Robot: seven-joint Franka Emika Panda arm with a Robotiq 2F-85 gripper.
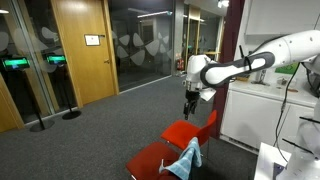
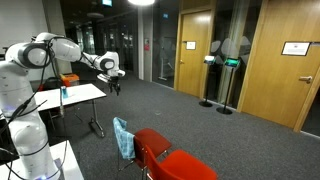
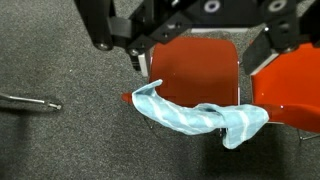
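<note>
A light blue striped cloth (image 1: pixel 184 161) hangs over the backrest of a red chair; in exterior view 2 the cloth (image 2: pixel 124 139) droops down the chair's near side. The wrist view shows the cloth (image 3: pixel 195 118) stretched crosswise below the dark red seat (image 3: pixel 193 72). My gripper (image 1: pixel 188 108) is up in the air, well above the chairs, pointing downward. Its fingers stand wide apart in the wrist view, and the gripper has nothing between its fingers. Clear space separates it from the cloth.
A second red chair (image 2: pixel 190 166) stands beside the first. The white table (image 2: pixel 82 93) is near the arm in exterior view 2, and white cabinets (image 1: pixel 250 115) stand behind the arm in exterior view 1. Grey carpet (image 2: pixel 230 125) around the chairs is largely free.
</note>
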